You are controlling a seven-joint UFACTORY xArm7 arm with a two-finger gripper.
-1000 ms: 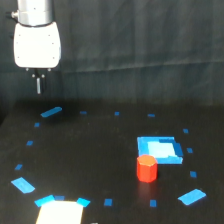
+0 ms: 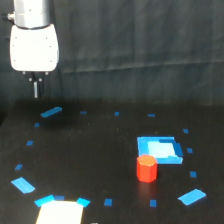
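At the upper left my gripper (image 2: 37, 90) hangs above the dark table, pointing down. Its fingers look shut. Well away from it, right of centre, stands a red block (image 2: 147, 170). Just behind the red block is a blue tray (image 2: 174, 159) with a white patch inside it; the block's top overlaps the tray's front left in this view, and I cannot tell whether they touch.
Several blue tape pieces lie around the table, among them a strip (image 2: 192, 197) at the right and another (image 2: 22, 185) at the left. A cream-coloured object (image 2: 60, 213) is cut off by the bottom edge. The middle of the table is largely clear.
My gripper has shifted slightly to the left and a little lower. The red block and the blue tray stay where they were.
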